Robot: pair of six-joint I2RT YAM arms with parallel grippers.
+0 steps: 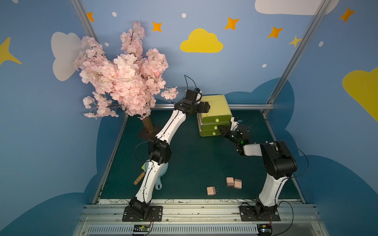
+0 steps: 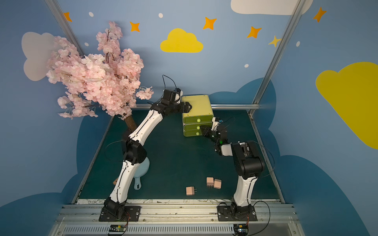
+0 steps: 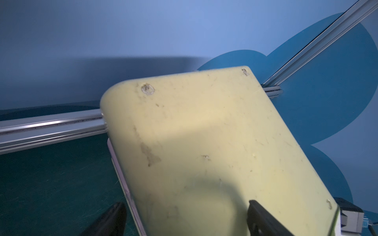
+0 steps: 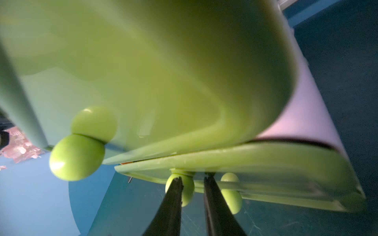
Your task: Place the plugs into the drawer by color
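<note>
A small green drawer unit [image 1: 211, 103] with three knobbed drawers stands at the back of the mat. My left gripper is open over its cream top, near the left side. My right gripper is at the drawer fronts, fingers part open beside a lower round knob [image 4: 177, 188], with nothing clearly held. Three pale pink plugs, one alone [image 1: 211, 190] and a pair [image 1: 230, 181], lie at the front right of the mat.
A blossom tree [image 1: 122, 78] stands at the back left. A light blue pan [image 2: 142, 169] and a wooden-handled tool [image 1: 138, 179] lie front left under my left arm. The middle of the mat [image 1: 200, 161] is clear.
</note>
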